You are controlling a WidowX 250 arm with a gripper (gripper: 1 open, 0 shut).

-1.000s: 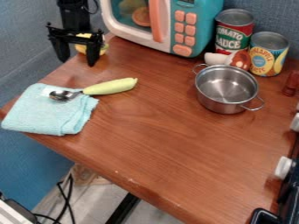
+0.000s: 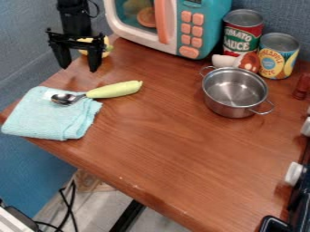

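My black gripper (image 2: 78,56) is at the upper left, low over the table's back-left corner, in front of a yellow object (image 2: 105,45) that it partly hides; whether anything is between its fingers cannot be made out. A light blue cloth (image 2: 49,120) lies at the left edge of the wooden table (image 2: 169,163), with a spoon (image 2: 71,98) on it and a pale yellow-green utensil handle or corn-like piece (image 2: 115,90) extending to the right.
A toy microwave (image 2: 158,23) stands at the back, beside a tomato sauce can (image 2: 240,34) and a second can (image 2: 277,56). A steel pot (image 2: 234,91) sits at the right. The table's front middle is clear.
My gripper has shifted slightly at the back-left corner, a little to the left over the last second. The other objects have stayed in place.
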